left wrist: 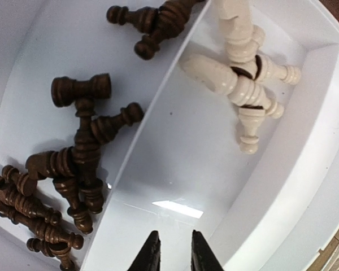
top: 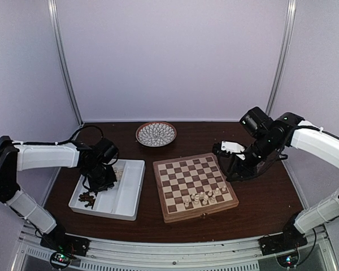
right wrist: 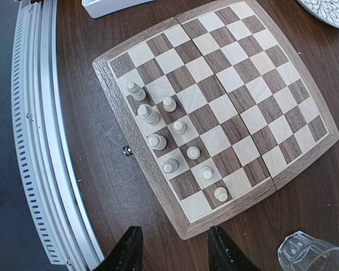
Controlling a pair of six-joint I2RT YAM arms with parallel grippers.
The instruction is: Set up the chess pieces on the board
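The chessboard (top: 164,192) lies flat on the table; in the right wrist view several white pieces stand on its near rows, among them a tall one (right wrist: 148,114) and a pawn (right wrist: 221,194). Over the white tray (top: 133,197) hangs my left gripper, open with nothing between its fingers. In the left wrist view, white pieces (left wrist: 237,87) lie heaped at the far end of one compartment. Dark pieces (left wrist: 85,147) lie in the other compartment. My right gripper is open and empty, above the right side of the board.
A tall divider (left wrist: 141,127) splits the tray. Behind the board sits a patterned bowl (top: 156,134). A clear cup (right wrist: 311,253) lies near the board's right corner. Bare table shows between tray and board.
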